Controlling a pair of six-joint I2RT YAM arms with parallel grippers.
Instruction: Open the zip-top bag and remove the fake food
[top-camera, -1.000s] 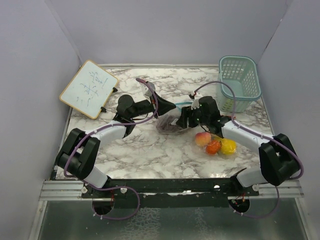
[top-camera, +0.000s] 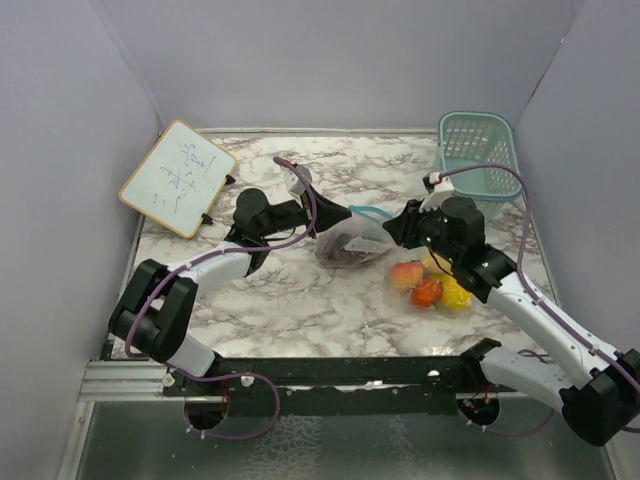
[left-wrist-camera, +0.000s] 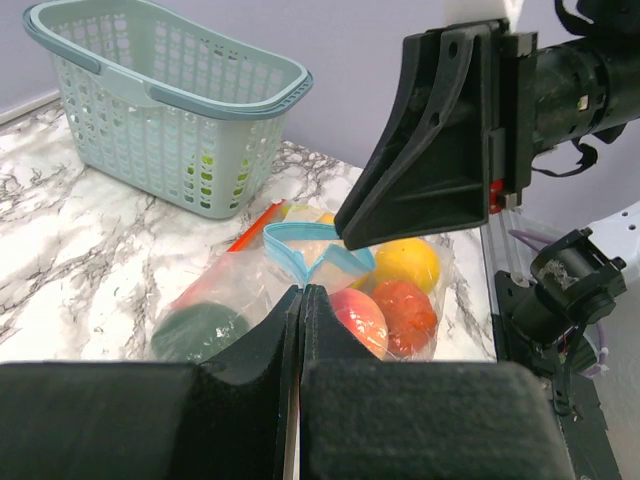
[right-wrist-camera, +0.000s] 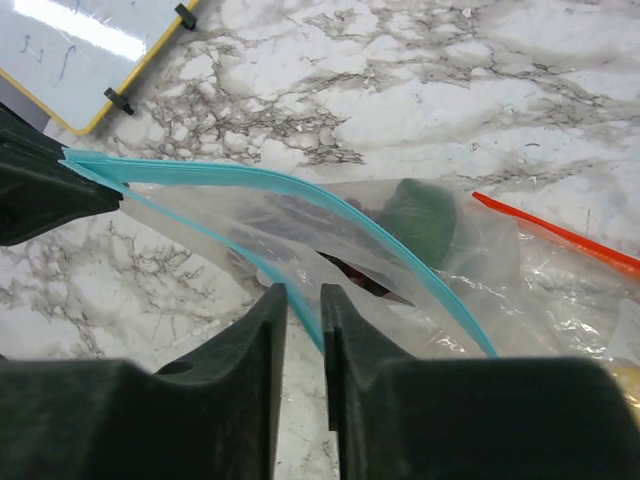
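Note:
The zip top bag (top-camera: 345, 255) lies with its blue zip strip (left-wrist-camera: 300, 232) raised at the left end; a green item shows inside it. My left gripper (top-camera: 346, 213) is shut on the zip edge, as the right wrist view shows. My right gripper hangs part open over the bag, close to the lower blue strip. Fake food lies at the right under clear plastic: a peach (top-camera: 406, 276), a red item (top-camera: 426, 293) and a yellow one (top-camera: 456, 293).
A mint basket (top-camera: 475, 150) stands at the back right. A whiteboard (top-camera: 177, 178) lies at the back left. The front middle of the table is clear.
My right gripper has moved right and toward the viewer's side of the top view, away from the left gripper, uncovering more blue strip. The left arm is unchanged.

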